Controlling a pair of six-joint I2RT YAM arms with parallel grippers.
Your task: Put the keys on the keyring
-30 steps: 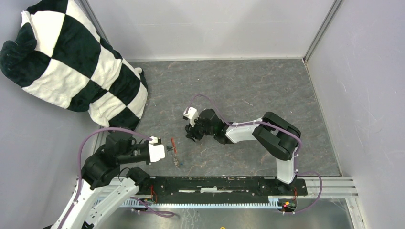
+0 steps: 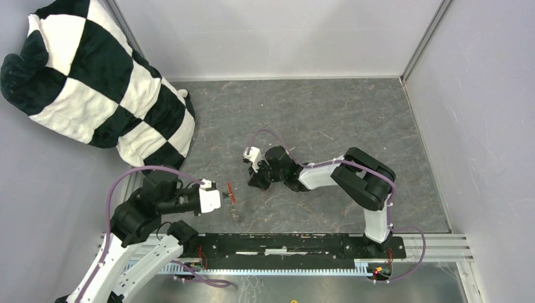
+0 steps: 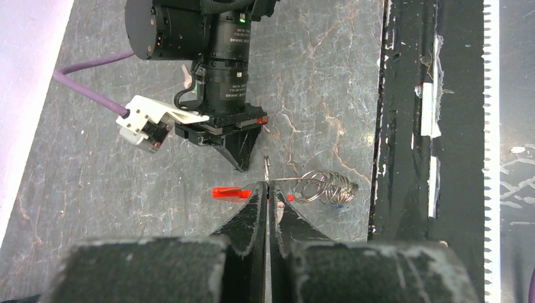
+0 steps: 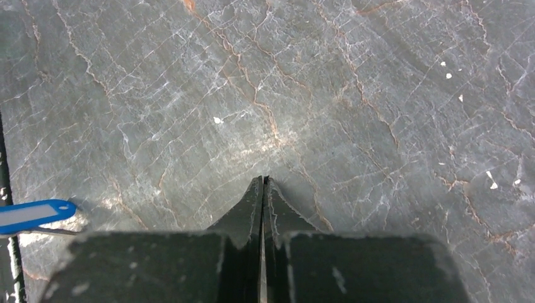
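My left gripper is shut on thin metal wire; the coiled wire keyring (image 3: 325, 187) hangs off to its right in the left wrist view, and a short loop pokes out past the tips. A red tag (image 3: 230, 192) shows on both sides of the fingers, partly hidden by them. My right gripper is shut, and nothing shows between its tips. In the top view it stands to the right of the red tag (image 2: 231, 189), apart from it. At the right wrist view's left edge is a blue tag (image 4: 38, 213) with a thin metal piece below it.
A checkered cushion (image 2: 107, 82) fills the back left corner. The black rail (image 2: 277, 252) runs along the front edge. Behind and to the right of the right arm, the grey floor (image 2: 315, 120) is mostly bare, with small white scraps.
My left gripper has shifted slightly right, the red tag and coil moving with it. The right gripper's tips have swung a little to the right and toward the front.
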